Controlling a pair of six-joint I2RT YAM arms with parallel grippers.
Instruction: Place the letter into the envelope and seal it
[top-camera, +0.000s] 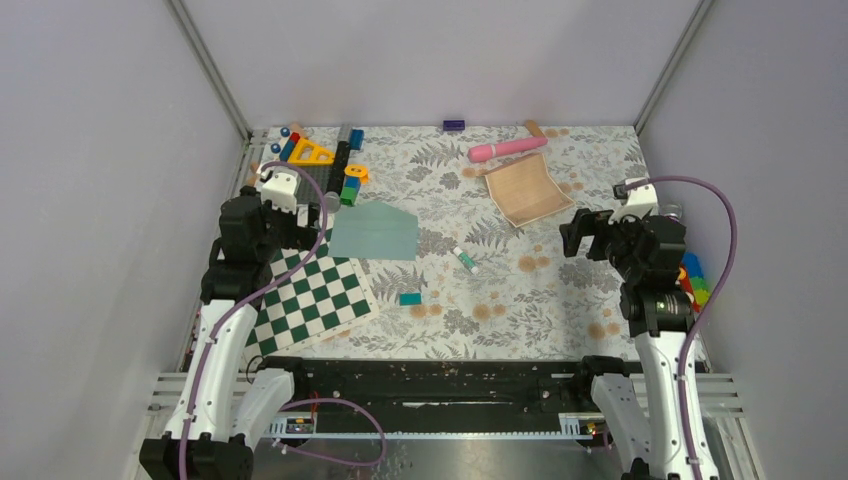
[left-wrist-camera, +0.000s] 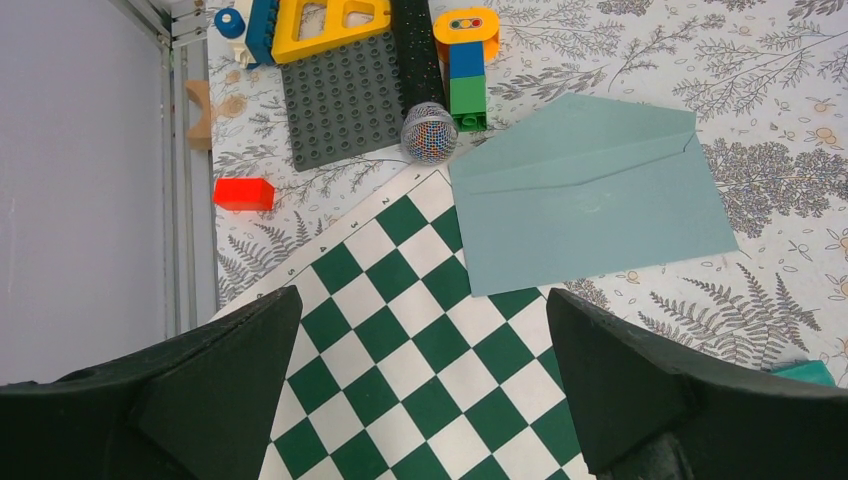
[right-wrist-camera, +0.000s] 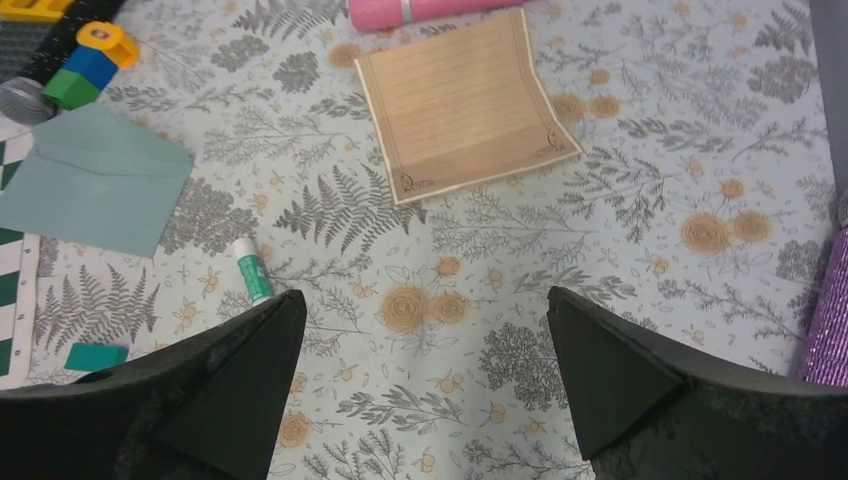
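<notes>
A pale blue-green envelope (top-camera: 374, 232) lies flat left of the table's middle, one corner over the checkered board; its flap (left-wrist-camera: 600, 135) is open toward the back. The letter, a tan lined sheet (right-wrist-camera: 460, 105) with curled edges, rests alone at the back right. Between them, nearer the front, is a green-and-white glue stick (right-wrist-camera: 252, 268). My left gripper stands open above the board, just left of the envelope, with nothing in its fingers. Over the right side of the table my right gripper is open and empty too, in front of the letter and to its right.
A pink cylinder (top-camera: 507, 150) lies just behind the letter. Toy blocks, a grey baseplate (left-wrist-camera: 340, 100) and a microphone (left-wrist-camera: 430, 130) crowd the back left. A teal block (top-camera: 410, 299) sits near the front. The table's middle is largely clear.
</notes>
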